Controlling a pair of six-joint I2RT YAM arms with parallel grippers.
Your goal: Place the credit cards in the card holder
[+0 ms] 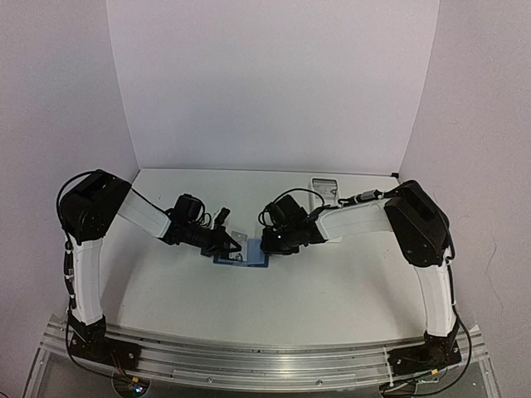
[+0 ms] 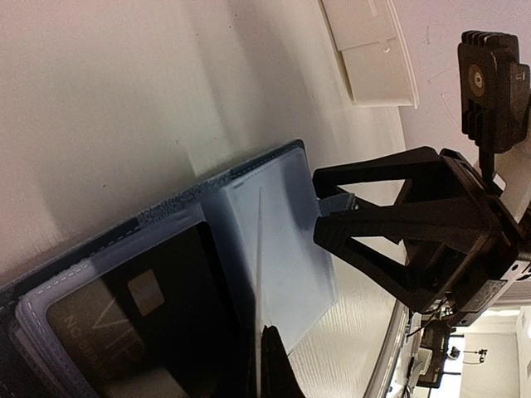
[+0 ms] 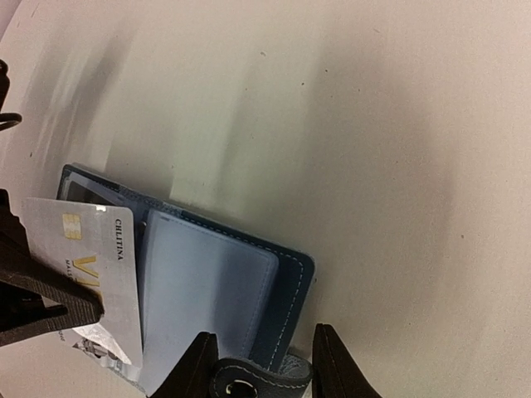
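The blue card holder (image 1: 255, 254) lies open at the table's middle, a dark card (image 2: 141, 323) in its left side and a clear sleeve (image 3: 203, 290) on the right. A silver card stands over the left part, held by my left gripper, seen edge-on in the left wrist view. My right gripper is at the holder's right edge, the blue strap (image 3: 261, 380) between its fingers; whether it grips firmly is unclear.
A white tray (image 1: 323, 189) stands at the back right, partly behind my right arm. The table's front and sides are clear.
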